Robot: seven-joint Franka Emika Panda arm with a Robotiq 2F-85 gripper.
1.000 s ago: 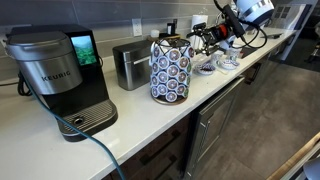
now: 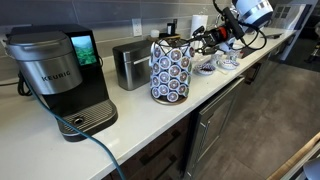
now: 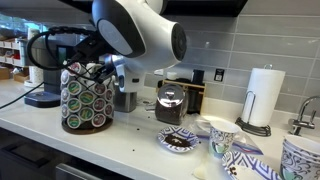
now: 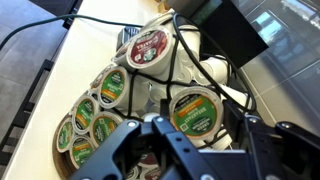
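Note:
A round carousel of coffee pods [image 2: 170,78] stands on the counter, its white-rimmed lids facing outward. At its upper side, my gripper is shut on a coffee pod [image 4: 195,113] with a green-and-brown lid, which sits between the fingers in the wrist view. This pod is still at the rack's black wire frame. A red-lidded pod [image 4: 150,47] and several green-lidded ones lie close around it. In exterior view 2 the arm partly covers the top of the carousel [image 3: 87,102], and the fingertips are hard to make out there.
A Keurig coffee maker [image 2: 62,85] stands left of the carousel, with a metal box [image 2: 132,64] behind. Patterned plates [image 3: 178,139] and bowls [image 3: 223,137] sit farther along the counter. Bare counter [image 3: 130,150] lies in front of the carousel.
Over the last second my gripper has shifted slightly left toward the top of the carousel. Little differs between about a second ago and now; the carousel stays in place.

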